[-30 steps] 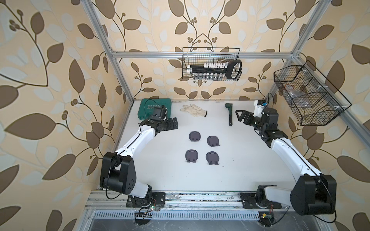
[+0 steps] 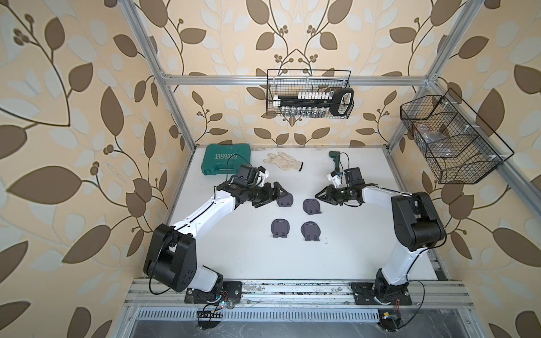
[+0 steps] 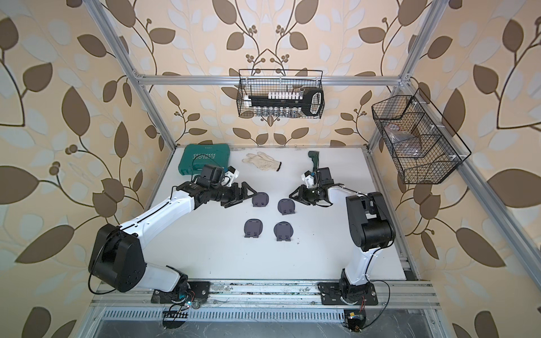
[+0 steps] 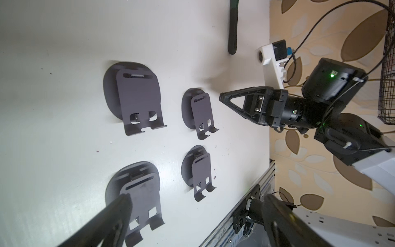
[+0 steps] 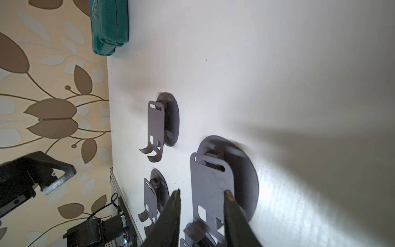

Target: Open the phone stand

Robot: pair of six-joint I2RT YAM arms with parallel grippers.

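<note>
Four dark grey folded phone stands lie on the white table: back left point(image 3: 260, 198), back right point(image 3: 286, 206), front left point(image 3: 253, 227), front right point(image 3: 283, 231). My left gripper point(image 2: 272, 192) is open above and left of the back-left stand, empty; its wrist view shows all four stands below. My right gripper hangs just right of the back-right stand point(image 5: 212, 181), pointing left, with its fingertips apart and that stand seen between and beyond them. It is part open, holding nothing visible.
A green case point(image 2: 225, 159), a cream glove point(image 2: 281, 161) and a dark green tool point(image 4: 232, 28) lie along the back of the table. Wire baskets point(image 2: 456, 140) hang on the right and back walls. The front of the table is otherwise clear.
Both arms have moved inward toward the stands: the right gripper leftward and down from beside the green tool, the left gripper rightward and forward. The stands lie where they were.
</note>
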